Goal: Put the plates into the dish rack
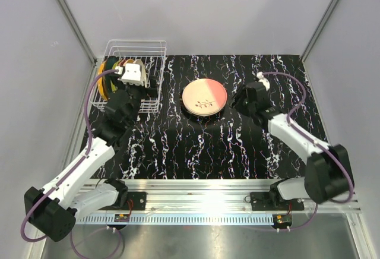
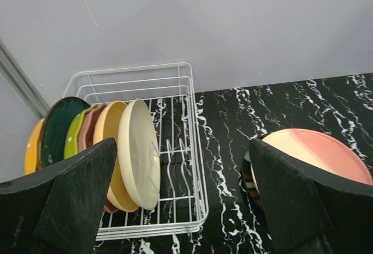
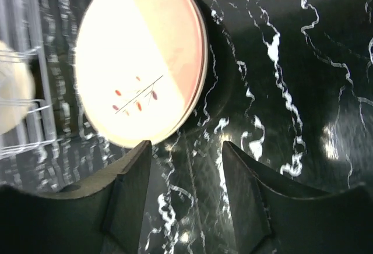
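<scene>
A pink-and-cream plate with a leaf pattern (image 1: pixel 203 95) (image 3: pixel 140 56) lies on top of darker plates at the centre. A wire dish rack (image 1: pixel 139 48) (image 2: pixel 148 70) holds several upright coloured plates, with a cream one (image 2: pixel 137 155) rightmost. My left gripper (image 1: pixel 135 87) is above the rack's front, open, nothing between its fingers. My right gripper (image 1: pixel 244 95) hangs just right of the plate stack, its fingers apart with nothing between them.
The rack's right part has free slots. The black marble counter is clear in front of and right of the plate stack. Walls bound it at the back and sides.
</scene>
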